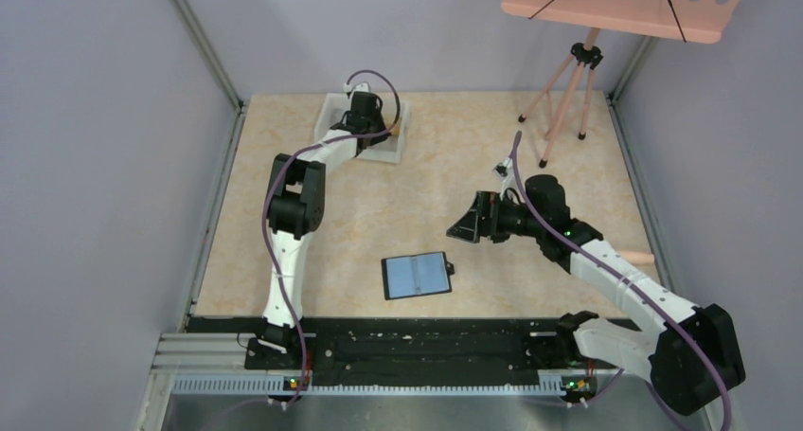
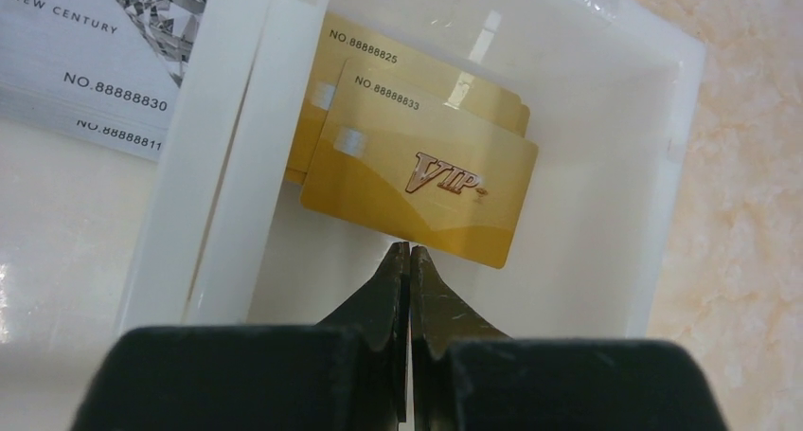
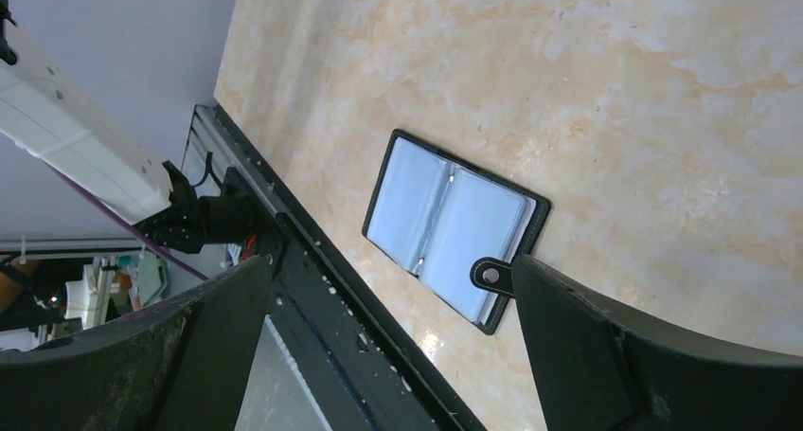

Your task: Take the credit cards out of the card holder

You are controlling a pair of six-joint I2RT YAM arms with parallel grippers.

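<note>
The card holder (image 1: 417,276) lies unfolded near the table's front edge, with pale bluish sleeves and a black border; in the right wrist view its snap tab (image 3: 492,276) also shows. Gold VIP cards (image 2: 426,166) lie overlapped in one compartment of a white container (image 2: 653,185), and silver cards (image 2: 95,80) in the other. My left gripper is shut at the lower edge of the top gold card, nothing visible between its tips. My right gripper stands open and empty, above the table right of the holder.
A divider wall (image 2: 237,147) parts the container's compartments. At the back right stands a pinkish tripod (image 1: 568,95). The tabletop (image 1: 417,199) is clear between the container and the holder.
</note>
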